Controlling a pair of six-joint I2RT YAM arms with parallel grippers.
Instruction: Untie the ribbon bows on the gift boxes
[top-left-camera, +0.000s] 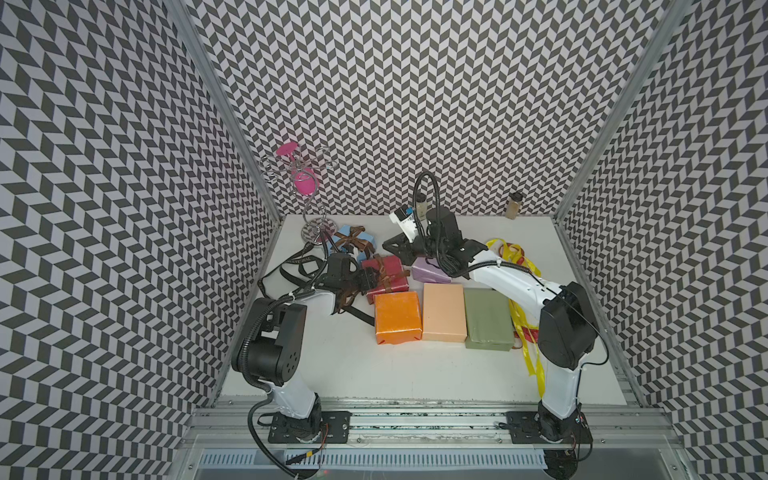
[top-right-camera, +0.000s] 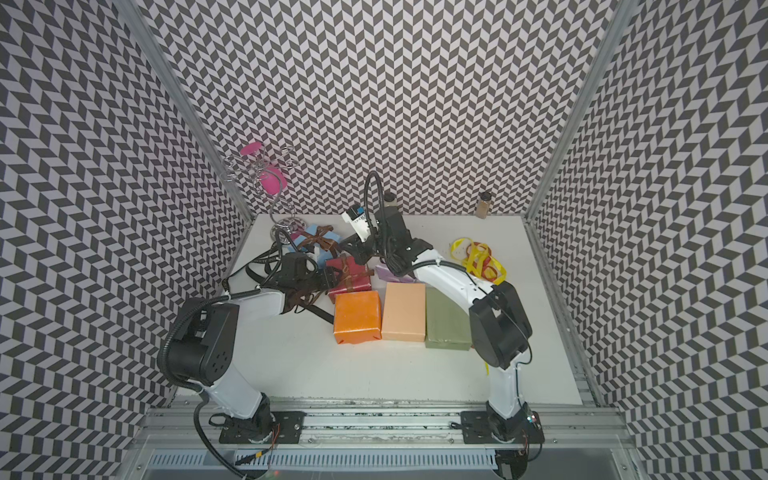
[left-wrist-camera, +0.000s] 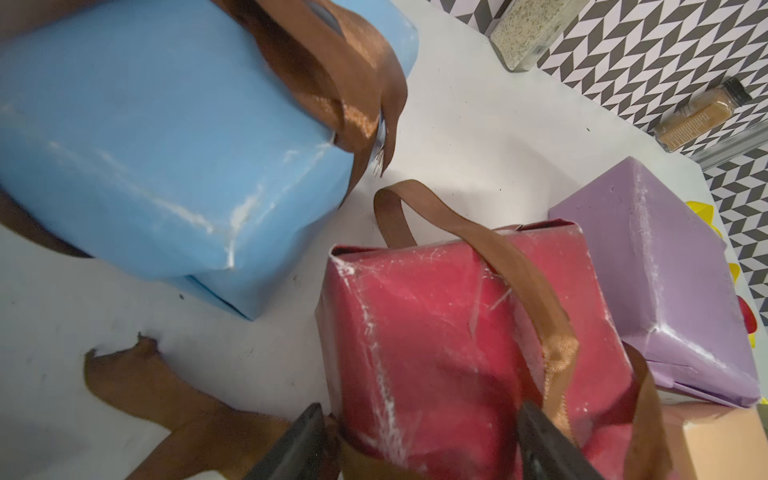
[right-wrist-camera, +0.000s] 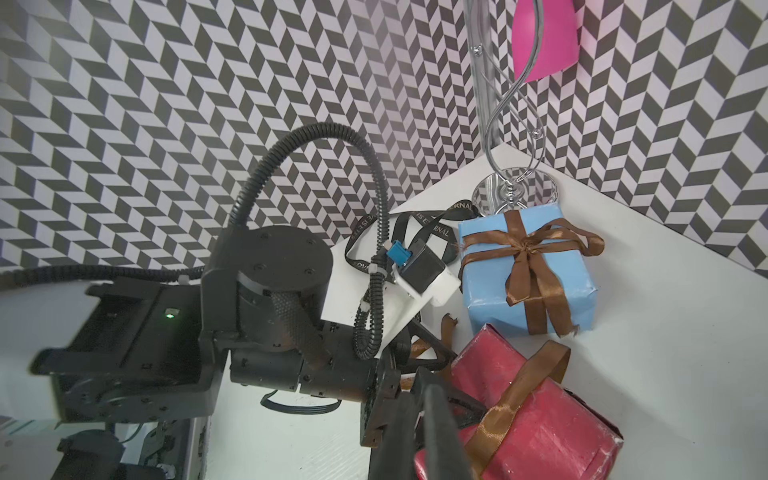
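Note:
The red box (left-wrist-camera: 432, 336) has brown ribbon (left-wrist-camera: 512, 264) lying loosely across it. My left gripper is over its lower part, fingers apart on either side. Brown ribbon (left-wrist-camera: 176, 416) also lies beside it on the table. Behind stands the blue box (right-wrist-camera: 528, 296), with a brown bow (right-wrist-camera: 524, 248) tied on top. My right gripper hangs above and right of the red box; its blurred fingertips look close together, and I cannot tell whether they meet.
Purple (left-wrist-camera: 640, 280), orange (top-left-camera: 397, 317), peach (top-left-camera: 444, 312) and green (top-left-camera: 488, 318) boxes surround the front. Yellow ribbon (top-right-camera: 476, 252) lies right, black ribbon at left. A metal stand (right-wrist-camera: 512, 192) and small jars (top-left-camera: 513, 204) are at the back.

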